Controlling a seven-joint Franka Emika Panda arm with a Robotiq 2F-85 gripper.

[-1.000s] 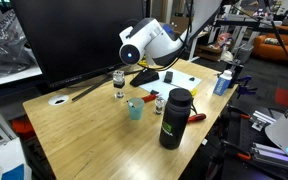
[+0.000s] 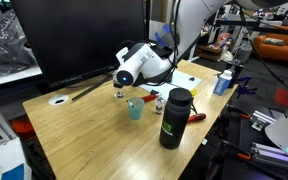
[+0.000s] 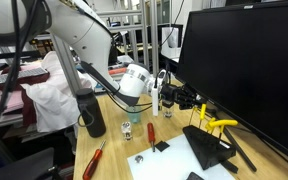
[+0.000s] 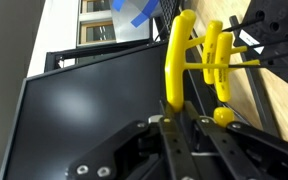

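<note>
A yellow-handled tool (image 4: 175, 62) stands between the fingers of my gripper in the wrist view, and the fingers are shut on it. More yellow handles (image 4: 220, 54) with thin shafts sit close beside it at a black rack (image 4: 274, 35). In exterior view 2 my gripper (image 3: 187, 101) is at the screen side of the black rack (image 3: 210, 147), whose yellow handles (image 3: 222, 123) stick out on top. The held tool's far end is hard to make out. From exterior view 1 my arm (image 2: 129, 75) hides the fingers.
A large black screen (image 3: 239, 65) stands close behind the rack. On the table are a light blue cup (image 2: 135, 109), a tall black bottle (image 2: 175, 122), a small white bottle and a red screwdriver (image 3: 92, 164). The table's left part is clear.
In exterior view 1 my arm's white end has moved down and to the left, towards the screen's lower edge. The objects on the table stay where they were.
</note>
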